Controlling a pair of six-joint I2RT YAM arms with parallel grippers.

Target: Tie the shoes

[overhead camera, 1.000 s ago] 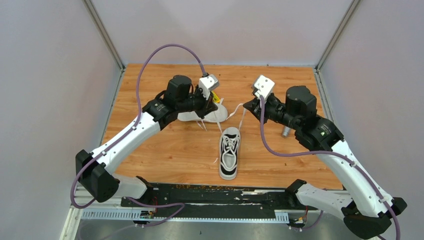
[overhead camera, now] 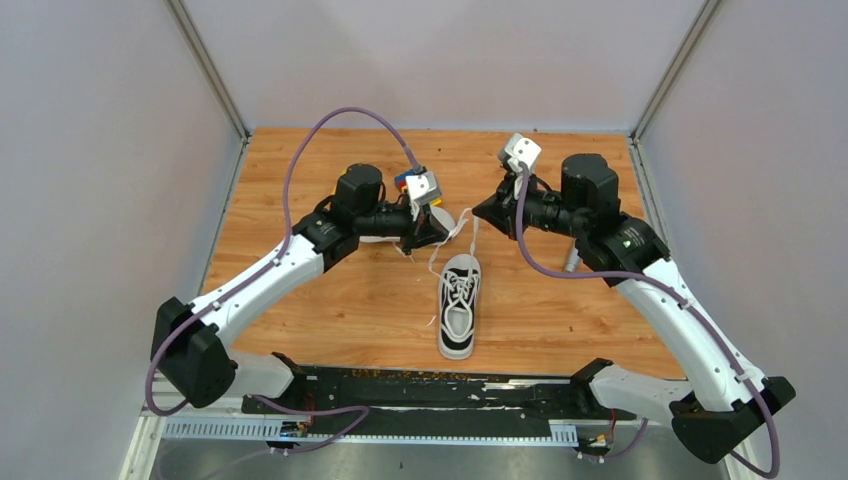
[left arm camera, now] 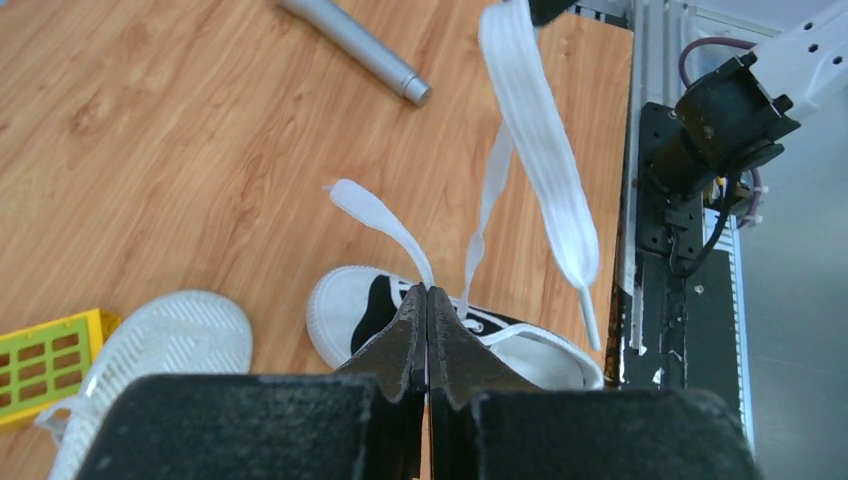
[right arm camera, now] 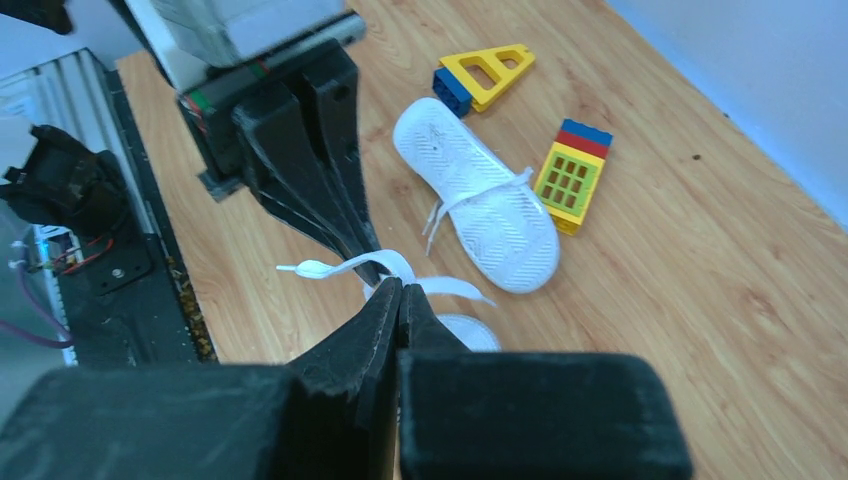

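A black-and-white shoe (overhead camera: 459, 320) rests upright on the wooden table, its white laces (overhead camera: 474, 240) drawn up from the far end. Above that end my left gripper (overhead camera: 446, 237) is shut on one lace; in the left wrist view a loose lace end (left arm camera: 370, 210) pokes out past the fingertips. Slightly higher and to the right, my right gripper (overhead camera: 476, 211) is shut, with white lace (right arm camera: 385, 262) at its tips in the right wrist view. The two grippers are close together, and just how the laces cross between them cannot be told.
Behind my left gripper another shoe lies sole up (right arm camera: 485, 200), its lace loose. Yellow, red and blue toy blocks (right arm camera: 572, 178) are beside it. A grey cylinder (overhead camera: 573, 258) stands or lies near the right arm. The table's front right is bare.
My left gripper has moved right and a little toward the shoe, while the right one has shifted left. The gap between them is smaller and the laces hang slacker. The shoe has stayed put.
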